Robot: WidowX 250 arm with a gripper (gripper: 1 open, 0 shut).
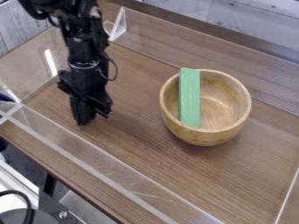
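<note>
My black gripper (82,117) is low over the wooden table at the left, its arm rising behind it toward the top left. Its fingertips are dark and small, and nothing clearly shows between them; it looks shut. A round wooden bowl (228,109) sits on the right half of the table, with a long green block (190,96) lying upright across its left side.
The table (149,175) is clear in the middle and at the front. Clear edging runs along the left and top left, and a black cable (24,201) lies at the lower left corner.
</note>
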